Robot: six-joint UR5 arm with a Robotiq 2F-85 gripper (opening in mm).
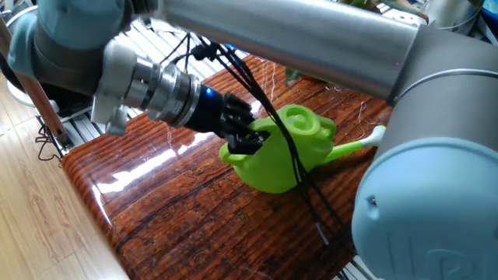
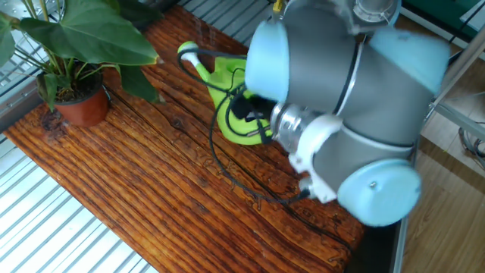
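Note:
A bright green watering can (image 1: 274,166) with a white-tipped spout is low over the wooden table (image 1: 167,225); I cannot tell whether it touches the wood. In exterior view 1 its spout points right, away from my gripper (image 1: 250,134). The black fingers are shut on the can at its handle side, and part of that grip is hidden. From the other side, in exterior view 2, the can (image 2: 220,79) shows its spout toward the upper left. There my gripper (image 2: 251,108) is partly covered by cables and the arm.
A potted plant (image 2: 82,106) with broad leaves stands at the table's corner. Loose black cables (image 1: 292,148) hang from the arm across the can. The table's front part is bare, and slatted metal racks (image 2: 45,216) border it.

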